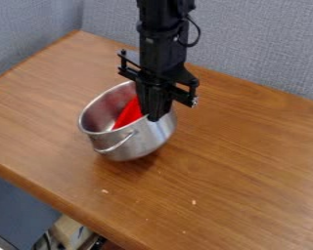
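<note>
A steel pot (120, 142) with a wire handle tilts toward the camera on the wooden table (238, 176), left of centre. A red object (128, 113) shows inside it. My black gripper (156, 103) points down at the pot's right rear rim, its fingers at or over the rim. Whether it grips the rim, and whether the pot rests fully on the table, I cannot tell.
Grey padded walls stand along the back and upper left. The table is clear to the right and at the far left. Beyond its lower left edge are a grey-blue surface and cables.
</note>
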